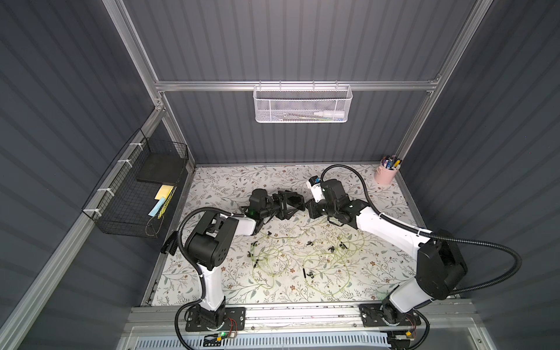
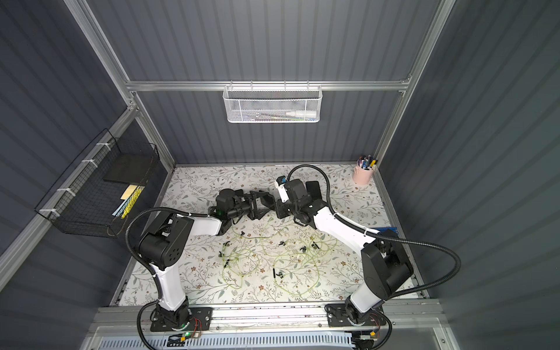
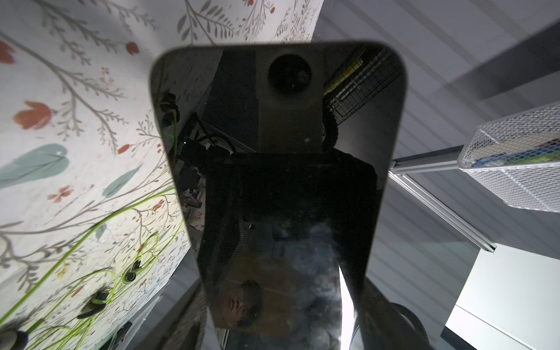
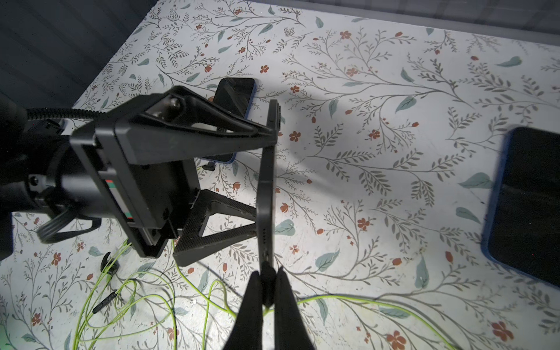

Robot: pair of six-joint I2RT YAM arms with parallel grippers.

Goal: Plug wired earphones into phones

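Note:
A dark phone [image 3: 280,192] is held up off the table by my left gripper [image 1: 289,205], which is shut on it. In the right wrist view that phone [image 4: 266,198] stands edge-on, upright. My right gripper, also shut, has a small black earphone plug [image 4: 268,281] between its fingertips, right at the phone's lower edge. Whether the plug is in the socket or only against the edge cannot be told. A yellow-green earphone cable [image 4: 361,299] runs behind the right fingers.
Two more phones lie flat: one blue-edged phone [image 4: 234,93] behind the left gripper, another phone [image 4: 528,198] to the right. Tangled yellow-green earphones [image 1: 271,256] cover the front middle. A pink pen cup [image 1: 385,173] stands at the back right corner.

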